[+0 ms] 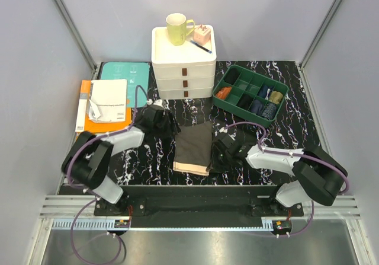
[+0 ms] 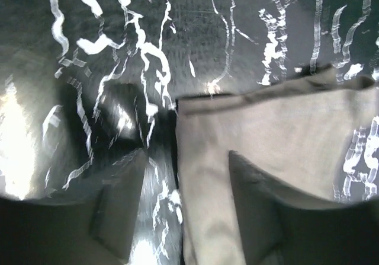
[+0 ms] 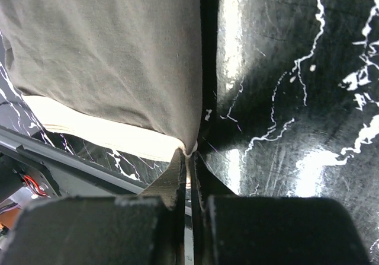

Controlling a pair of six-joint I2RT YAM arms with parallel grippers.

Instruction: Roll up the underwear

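Grey-brown underwear (image 1: 194, 143), folded into a flat rectangle, lies on the dark marbled tabletop with its pale waistband (image 1: 191, 168) toward the front. Over its far left corner stands my left gripper, part open, with one finger beyond the left edge and the other above the cloth; nothing is pinched between them. At the near right corner, my right gripper is shut on the waistband's end, cloth gathered at its fingertips. The fabric between the two arms lies flat and mostly smooth.
A green divided box (image 1: 250, 93) with several rolled garments stands at the back right. White drawers (image 1: 184, 69) carrying a mug (image 1: 177, 29) are behind the cloth. Books and papers (image 1: 106, 102) lie at the back left.
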